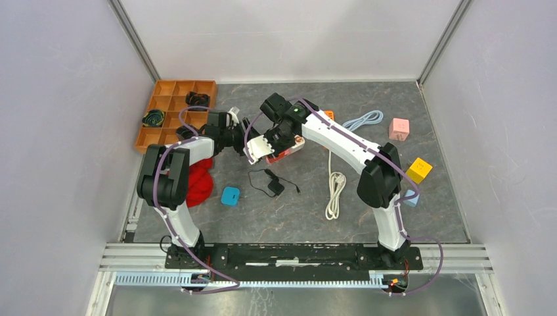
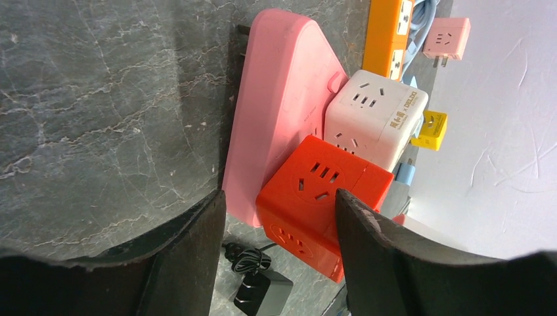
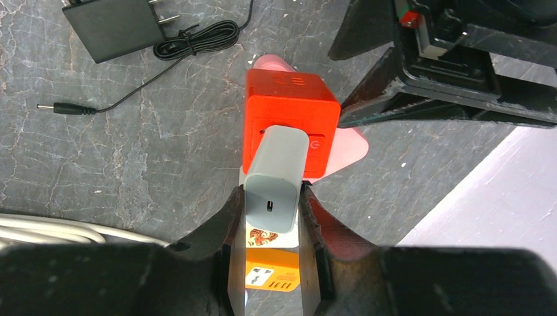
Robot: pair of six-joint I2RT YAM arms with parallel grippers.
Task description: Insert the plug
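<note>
A red power-strip cube point(image 2: 314, 191) point(image 3: 290, 92) rests against a pink wedge-shaped strip point(image 2: 269, 112) and a white socket block point(image 2: 374, 112). A white plug adapter point(image 3: 274, 171) is between the fingertips of my right gripper, held over the red cube; whether its pins are in a socket is hidden. My left gripper stands open beside the red cube, one finger partly over it in the left wrist view. Both grippers are largely hidden under the arms in the top view.
An orange strip point(image 2: 384, 39) continues behind the white block. A black adapter point(image 3: 115, 29) with cable and a white coiled cord point(image 1: 334, 197) lie nearby. A blue square point(image 1: 230, 195) and a wooden organiser point(image 1: 157, 99) are left; cubes point(image 1: 419, 170) stand right.
</note>
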